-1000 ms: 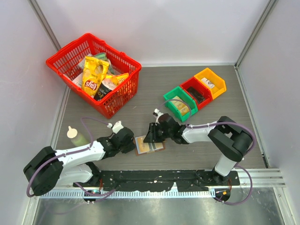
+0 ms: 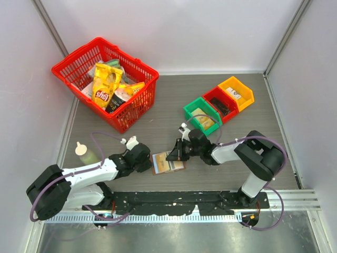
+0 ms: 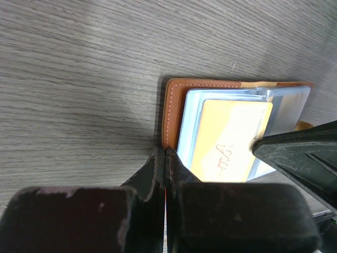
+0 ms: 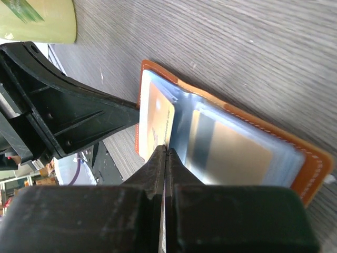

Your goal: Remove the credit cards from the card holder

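The open card holder lies on the table between my grippers, brown leather with clear blue sleeves. A pale yellow card sits in its top sleeve, and more cards show beneath plastic. My left gripper is shut at the holder's brown left edge; whether the edge is between its fingertips is unclear. My right gripper is shut, its tips at the edge of the raised pale card; nothing clearly shows between them. In the left wrist view its dark finger reaches over the card's right side.
A red basket of snacks stands back left, a pale bottle behind the left arm. Green, red and yellow bins sit back right. Bare table lies between basket and bins.
My right gripper has moved rightward and slightly toward the front across the card holder. The left arm has stayed in place.
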